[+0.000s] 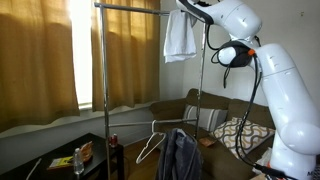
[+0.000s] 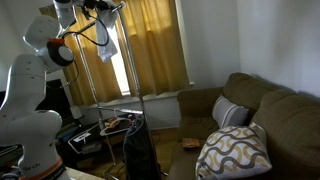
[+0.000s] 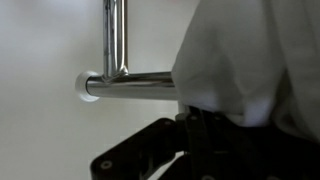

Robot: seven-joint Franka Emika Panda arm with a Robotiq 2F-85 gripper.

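Observation:
A white cloth (image 1: 180, 36) hangs at the upper right of a metal clothes rack (image 1: 104, 70), close below its top bar. My gripper is shut at the cloth's edge. In the wrist view the folds of the white cloth (image 3: 235, 65) cover its fingertips, so whether fabric is pinched between them is hidden. The rack's chrome bar (image 3: 130, 86) runs just beyond the black fingers (image 3: 135, 150). From the second exterior view, the cloth (image 2: 106, 40) hangs beside the rack's top, near the arm's end.
A white hanger (image 1: 150, 146) and a dark garment (image 1: 179, 156) hang on the lower part of the rack. Behind stands a brown sofa (image 2: 192, 103) with a patterned pillow (image 2: 232, 152). A black table (image 1: 60, 164) with small items is at the left.

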